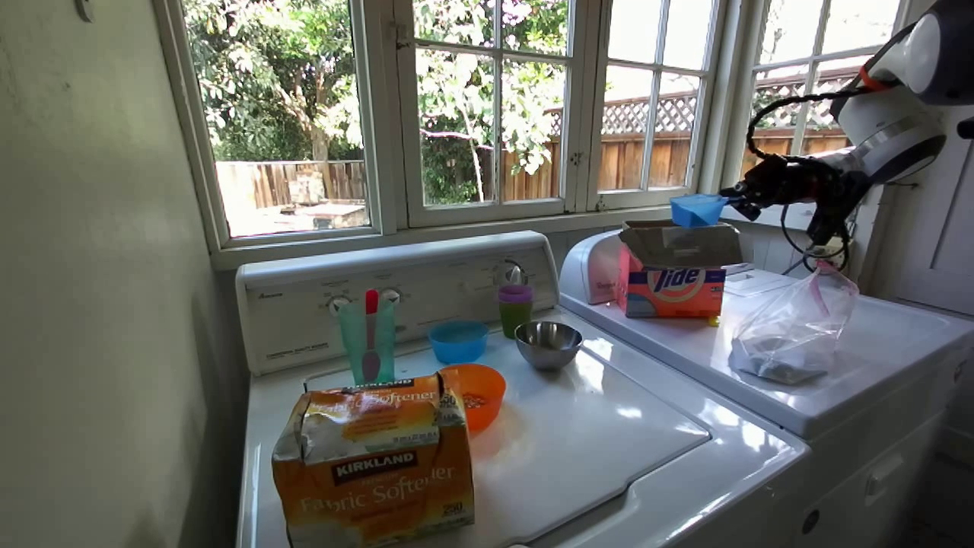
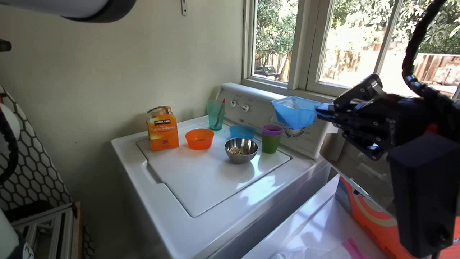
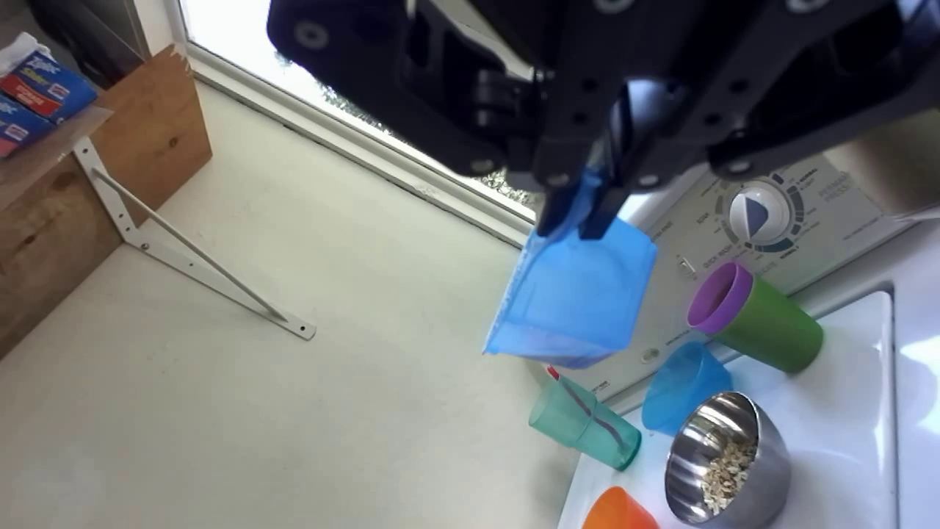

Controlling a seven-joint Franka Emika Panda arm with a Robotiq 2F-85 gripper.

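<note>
My gripper [image 2: 327, 111] is shut on the handle of a translucent blue scoop [image 2: 297, 114]. In exterior view 2 some whitish stuff shows inside the scoop, whose open side faces up. Exterior view 1 puts the scoop [image 1: 698, 211] in the air, overlapping the raised flap of the orange Tide box [image 1: 671, 291] on the right-hand machine. From the wrist, the fingers [image 3: 599, 216] pinch the handle and the scoop's cup [image 3: 577, 295] extends beyond them.
On the left machine stand a steel bowl [image 2: 241, 151] with flaky contents, an orange bowl [image 2: 199, 140], a blue bowl [image 2: 242, 132], a green-purple cup [image 2: 271, 140], a teal cup [image 2: 215, 116] and a Kirkland box [image 2: 164, 131]. A clear bag [image 1: 790, 333] lies before the Tide box. The left lid's front right is bare.
</note>
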